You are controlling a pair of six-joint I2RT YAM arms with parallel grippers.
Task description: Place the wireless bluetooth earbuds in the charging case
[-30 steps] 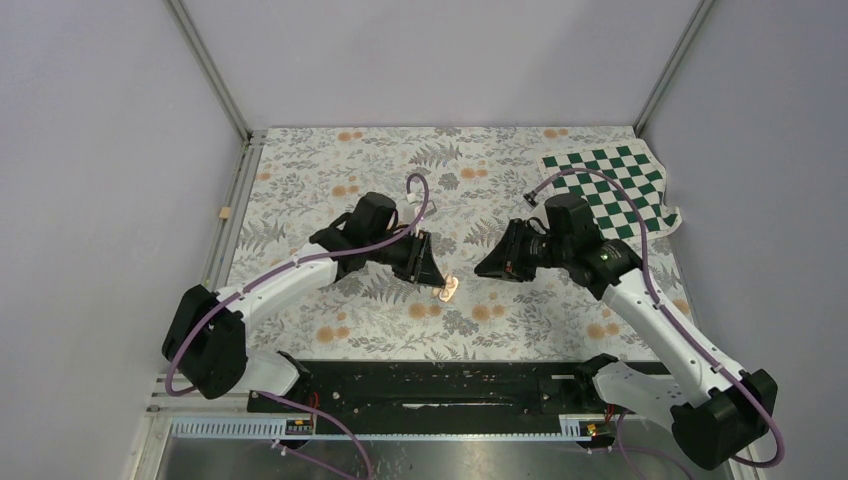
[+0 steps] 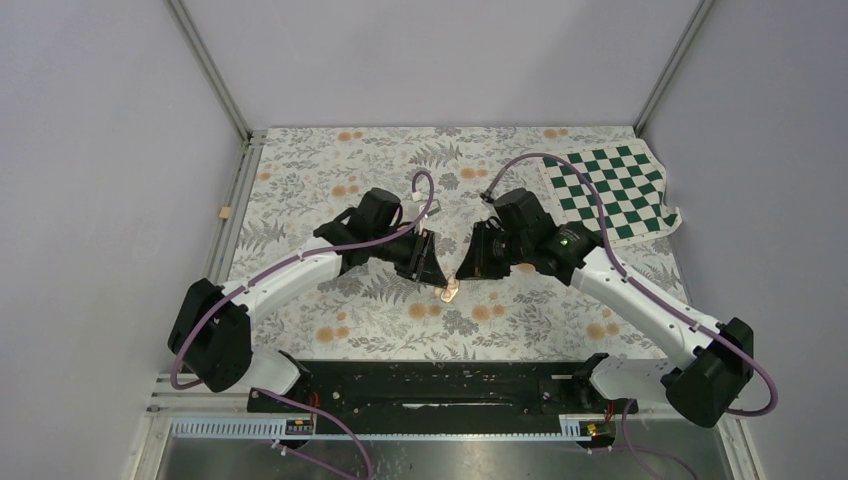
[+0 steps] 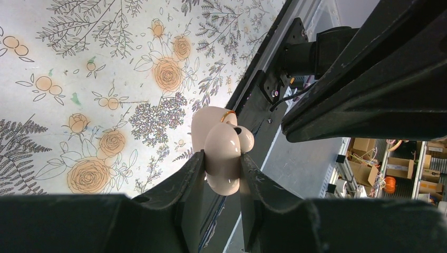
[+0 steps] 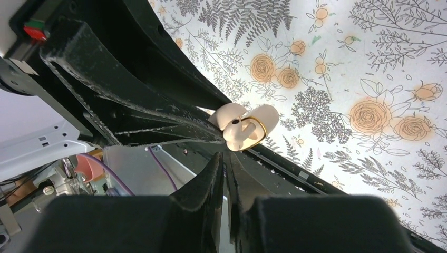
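A cream charging case (image 2: 449, 292) with a gold rim is held up by my left gripper (image 2: 432, 276); in the left wrist view its glossy rounded body (image 3: 221, 153) sits between the fingertips. The right wrist view shows the case (image 4: 263, 118) open, with a small cream earbud piece (image 4: 233, 134) at its top. My right gripper is shut, its tips just short of the case and pointing at it; whether anything is between them is hidden.
A green-and-white checkered mat (image 2: 610, 185) lies at the back right of the floral table. Small items behind the left arm are mostly hidden. The table's front edge is close below.
My right gripper has moved left, up to the case held by the left gripper. The left arm has shifted only very slightly rightward.
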